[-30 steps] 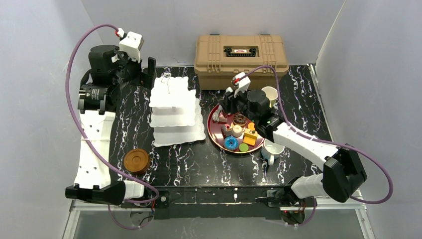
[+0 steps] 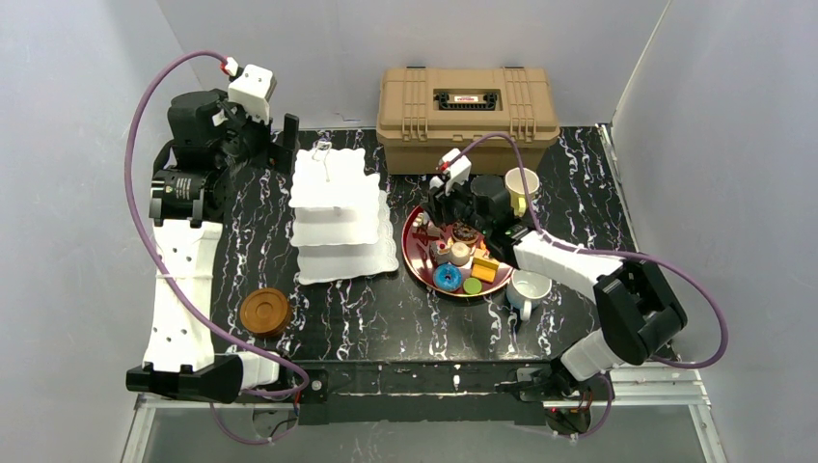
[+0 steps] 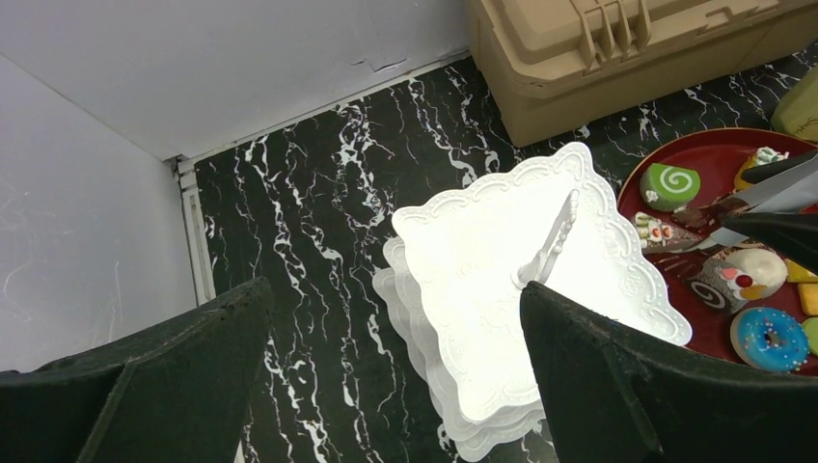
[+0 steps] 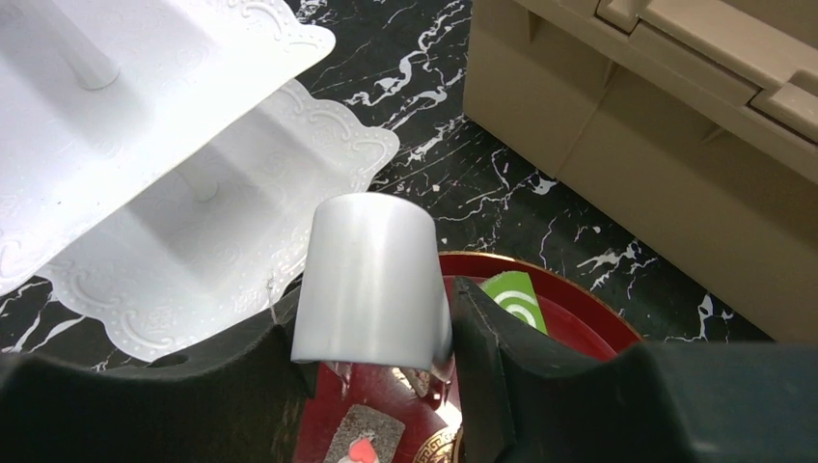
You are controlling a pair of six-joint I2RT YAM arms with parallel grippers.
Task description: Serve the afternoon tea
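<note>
A white three-tier stand point(image 2: 338, 256) is left of the red round tray point(image 2: 417, 261), which holds cakes, a blue donut point(image 2: 448, 277) and other sweets. My left gripper stands open above the left side of the stand, nothing between its fingers. My right gripper is low over the tray's back-left part, at a cake slice point(image 3: 654, 231), holding a pale metallic serving tool between its fingers. A green swirl cake point(image 4: 511, 304) lies beside it.
A tan toolbox point(image 2: 467, 101) stands along the back. A cream cup point(image 2: 521, 183) and a light mug point(image 2: 529, 287) flank the tray on the right. A brown round lid point(image 2: 264, 312) lies front left, with clear table at the front middle.
My right arm has shifted slightly toward the back and left at its elbow, its gripper staying over the tray's back-left. The left arm moved slightly left early on.
</note>
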